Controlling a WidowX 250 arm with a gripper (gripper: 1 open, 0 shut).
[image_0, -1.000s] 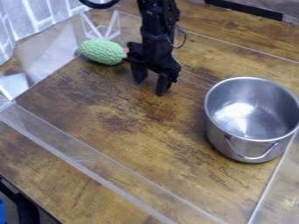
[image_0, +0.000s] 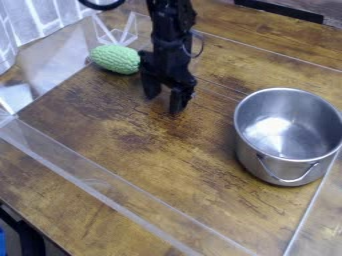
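Note:
My black gripper (image_0: 166, 92) hangs at the top centre of the camera view, its fingers low over the wooden table (image_0: 127, 165). Whether it is open or shut is hard to tell, as the dark fingers blend together. A green textured vegetable-like object (image_0: 115, 58), perhaps toy corn, lies to the left of the gripper. A large metal pot (image_0: 285, 135) with a handle stands at the right, apart from the gripper.
Clear plastic walls (image_0: 67, 165) border the work area on the left and front. The middle and front of the table are bare.
The gripper has shifted slightly, its outline a little different at the fingers. The pot and the green object have not moved.

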